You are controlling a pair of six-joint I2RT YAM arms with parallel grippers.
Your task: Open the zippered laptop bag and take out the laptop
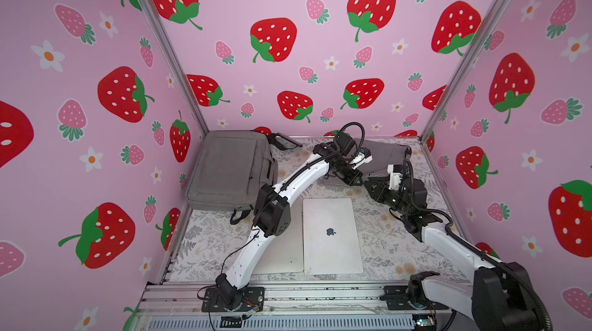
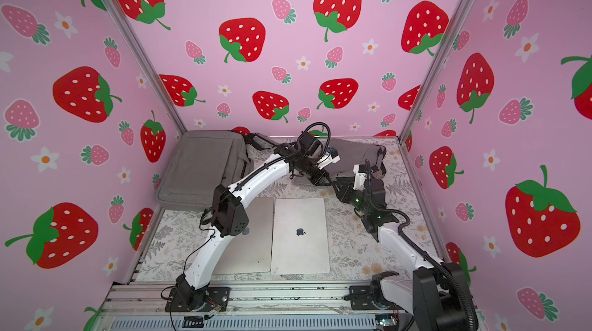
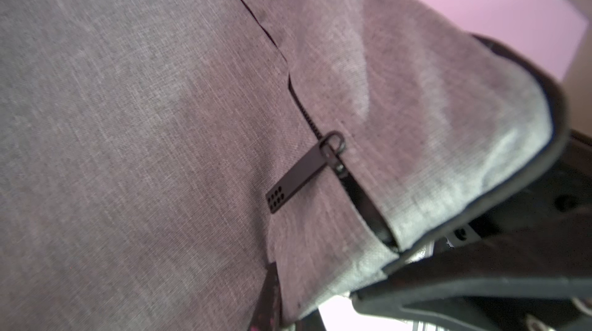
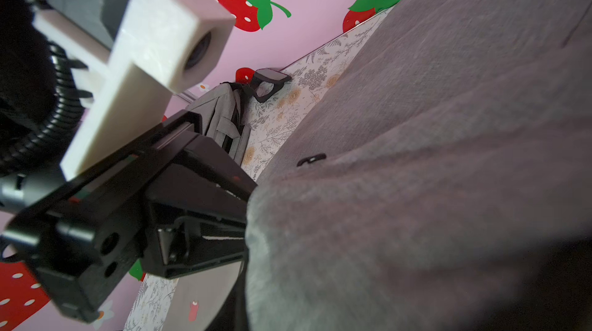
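A grey zippered bag [image 1: 391, 155] lies at the back right, its near edge raised. My left gripper [image 1: 360, 181] is shut on that edge, with cloth between its fingers. Close up in the left wrist view, a dark zipper pull [image 3: 299, 178] lies on the cloth, and a short slit gapes between it and the bag's edge. Right of the left gripper, my right gripper [image 1: 368, 184] stands part open at the same edge. In the right wrist view, one of its fingers [image 4: 203, 213] reaches the cloth; the other is hidden behind it.
Two silver laptops lie side by side in front: one [image 1: 330, 250] in full view, the other [image 1: 289, 254] partly under the left arm. Another grey bag [image 1: 222, 167] rests at the back left. Bare table [image 1: 394, 250] shows right of the laptops.
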